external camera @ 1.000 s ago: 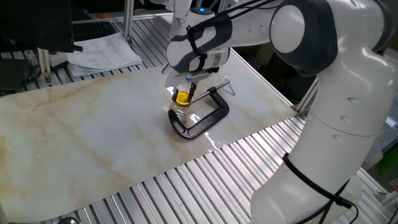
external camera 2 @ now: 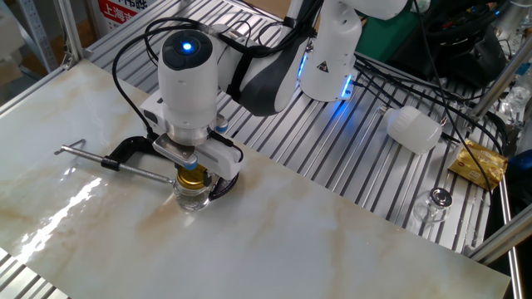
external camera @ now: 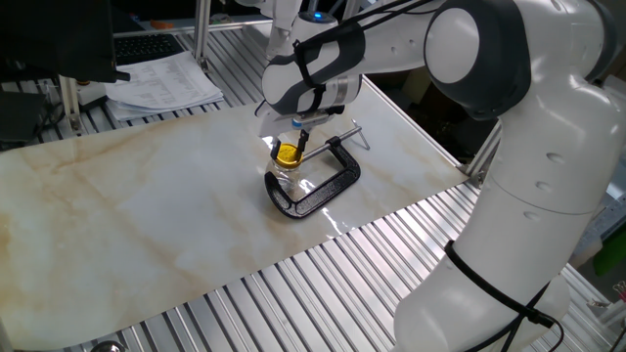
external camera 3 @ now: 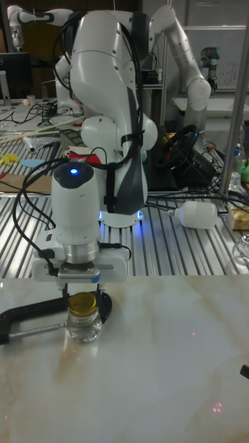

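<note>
A clear glass jar (external camera 3: 84, 329) with a gold lid (external camera: 289, 154) stands upright on the marbled board. Around it lies a black C-clamp (external camera: 324, 194), its screw rod (external camera 2: 125, 169) running toward the jar. My gripper (external camera: 290, 150) points down over the jar, with one dark finger (external camera: 302, 145) on each side of the lid. Whether the fingers press on the lid or stand slightly apart from it, I cannot tell. From the second exterior view, the hand hides part of the lid and the fingers.
Most of the marbled board (external camera: 127, 225) is clear. Beyond it, on the slatted table, are a white bulb-shaped object (external camera 2: 413, 129), a small glass jar with a silver lid (external camera 2: 434, 203) and a gold packet (external camera 2: 480, 165). Papers (external camera: 164, 86) lie at the back left.
</note>
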